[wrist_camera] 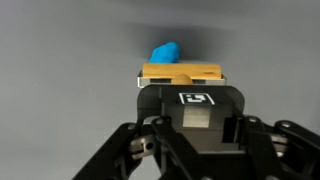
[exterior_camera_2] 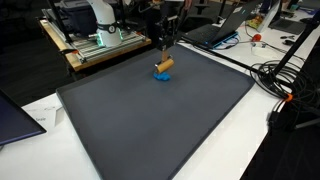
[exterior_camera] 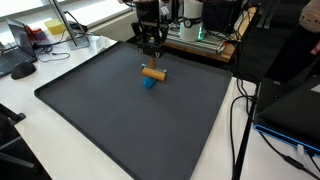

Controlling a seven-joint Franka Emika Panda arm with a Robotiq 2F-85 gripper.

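A wooden mallet-like piece (exterior_camera: pixel 153 73), with a cylindrical head and a thin upright handle, hangs head-down and somewhat tilted below my gripper (exterior_camera: pixel 151 50). My gripper is shut on its handle; the dark fingers are hard to make out in the exterior views. Close to the head, on the dark board, is a small blue lump (exterior_camera: pixel 149 84). In the second exterior view the wooden head (exterior_camera_2: pixel 164 66) stands just above the blue lump (exterior_camera_2: pixel 161 76). In the wrist view the head (wrist_camera: pixel 165 71) lies across the front of the gripper, with the blue lump (wrist_camera: pixel 165 52) partly showing beyond it. Whether they touch, I cannot tell.
The large dark board (exterior_camera: pixel 130 120) is otherwise clear around the piece. Black cables (exterior_camera: pixel 236 125) run along its right side in the first exterior view. A laptop (exterior_camera_2: pixel 222 28) stands behind the board in the second exterior view.
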